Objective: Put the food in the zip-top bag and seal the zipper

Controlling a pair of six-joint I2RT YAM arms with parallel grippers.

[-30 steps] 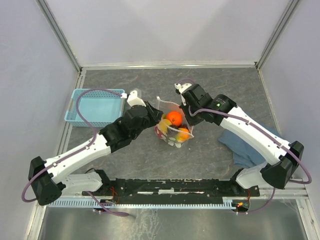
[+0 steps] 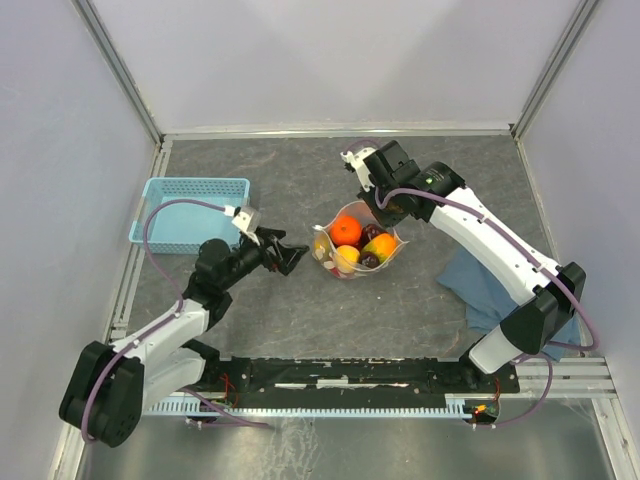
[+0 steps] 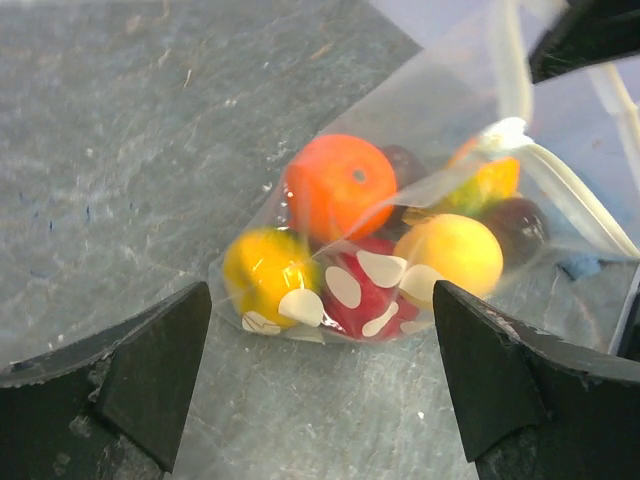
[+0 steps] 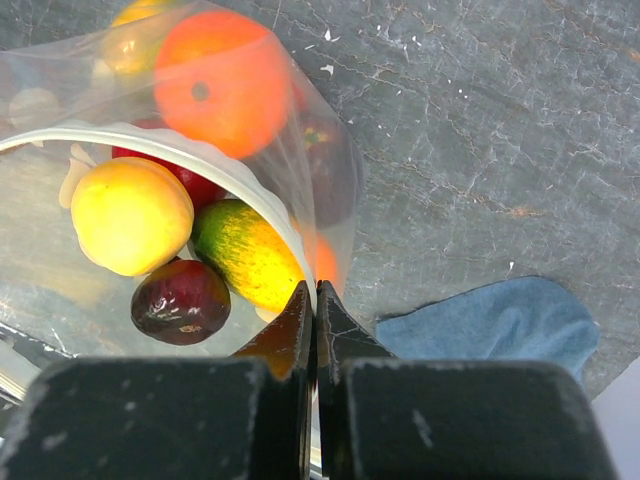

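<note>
The zip top bag (image 2: 355, 265) sits mid-table holding several fruits: orange (image 4: 215, 85), yellow, red, mango-like (image 4: 250, 262) and dark plum (image 4: 180, 302). My right gripper is shut at the bag's upper right edge, its tips on the white rim; only that thin edge shows at the fingers. My left gripper (image 2: 290, 250) stands open left of the bag, nothing between its fingers, the bag beyond them in the left wrist view.
An empty blue basket (image 2: 190, 190) lies back left. A blue cloth (image 2: 475, 290) lies at the right. Bare table surrounds the bag in front and behind.
My left gripper has left the bag's left edge, moving left, and is now open, a little lower in view. The bag spreads wider; my right gripper has risen slightly in the top view.
</note>
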